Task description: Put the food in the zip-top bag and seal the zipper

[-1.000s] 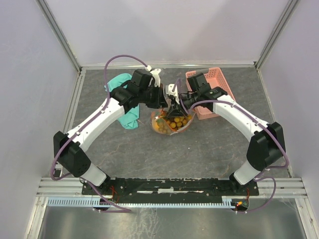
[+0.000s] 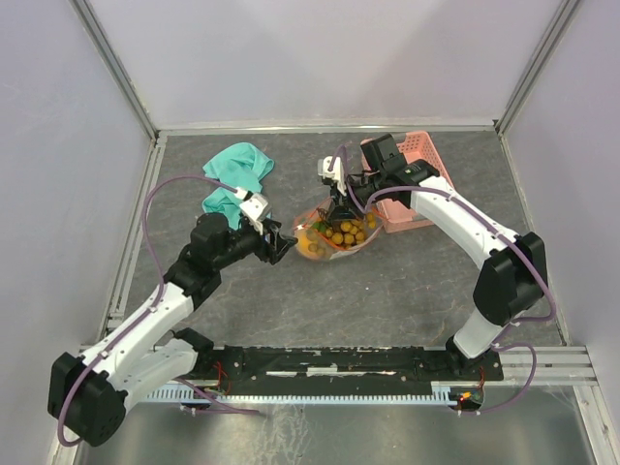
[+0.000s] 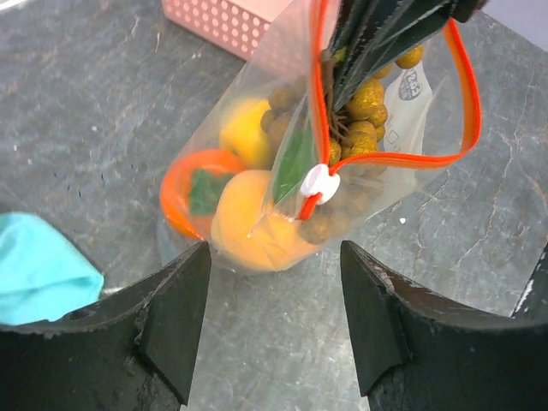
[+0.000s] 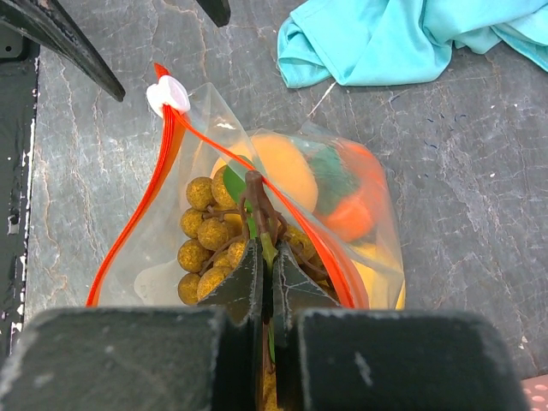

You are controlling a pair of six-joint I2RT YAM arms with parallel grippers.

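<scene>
The clear zip bag with orange zipper and white slider holds orange and yellow food, green leaves and a bunch of brown-yellow fruit on stems. My right gripper is shut on the fruit bunch's stem inside the bag's mouth, pointing down from the upper right. My left gripper stands open just left of the bag, its two fingers either side of empty space in the left wrist view, facing the slider end.
A pink basket stands behind the bag at the right. A teal cloth lies crumpled at the back left. The front middle of the grey surface is clear.
My left gripper has withdrawn from over the bag, out to the left and toward the front. The right gripper stays in the bag, nearly still.
</scene>
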